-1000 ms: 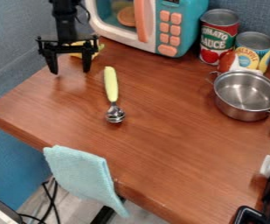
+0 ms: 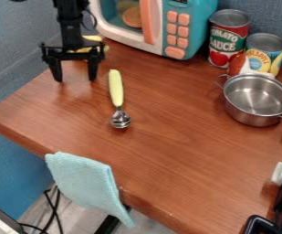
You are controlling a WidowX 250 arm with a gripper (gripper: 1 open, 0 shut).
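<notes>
My black gripper is low at the back left of the wooden table, its two fingers apart and pointing down. A yellow object is partly hidden behind it. To the right of it lies a scoop with a pale yellow handle and steel head. Whether anything is between the fingers is hard to tell.
A toy microwave, a tomato can, a second can and a steel pot line the back and right. A blue cloth hangs over the front edge. The table's middle is clear.
My gripper has moved lower and slightly to the right since a second ago. The other objects are where they were.
</notes>
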